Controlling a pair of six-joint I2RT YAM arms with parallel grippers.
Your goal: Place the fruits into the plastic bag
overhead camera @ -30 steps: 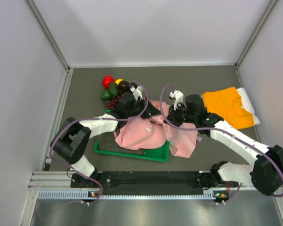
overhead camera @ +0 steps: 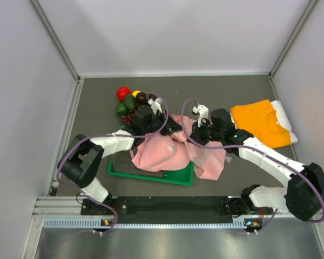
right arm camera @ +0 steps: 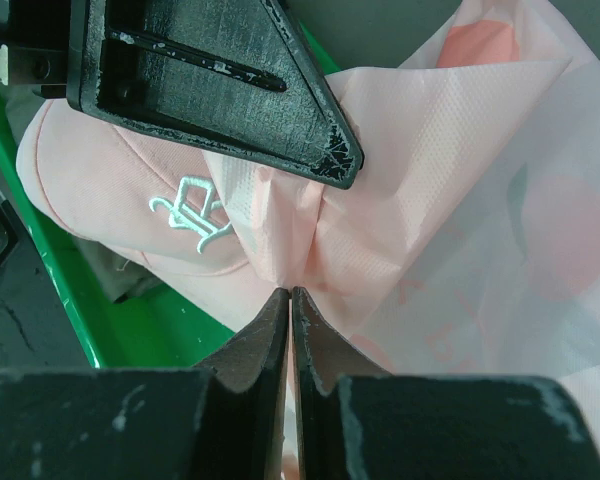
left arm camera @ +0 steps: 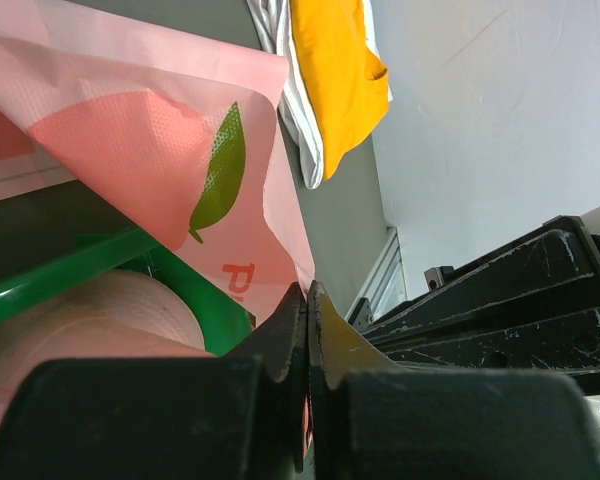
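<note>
The pink plastic bag (overhead camera: 208, 164) hangs over the right side of the green bin (overhead camera: 137, 175), printed with a leaf in the left wrist view (left arm camera: 155, 150). My left gripper is shut at the bag's edge; whether film is between its tips is unclear. My right gripper is shut against the crumpled bag, with nothing clearly between its fingers. A pink cloth item with white stitching (right arm camera: 115, 170) lies in the bin. The fruits, a red one (overhead camera: 123, 93), green ones (overhead camera: 129, 101), a yellow one, dark ones and grapes, sit at the back left.
An orange cloth (overhead camera: 259, 121) on a white cloth lies at the right of the table. The back middle of the table is clear. Both arms crowd together over the bin.
My right gripper has shifted very slightly, with the bag's lower edge moving a little. The left arm looks still.
</note>
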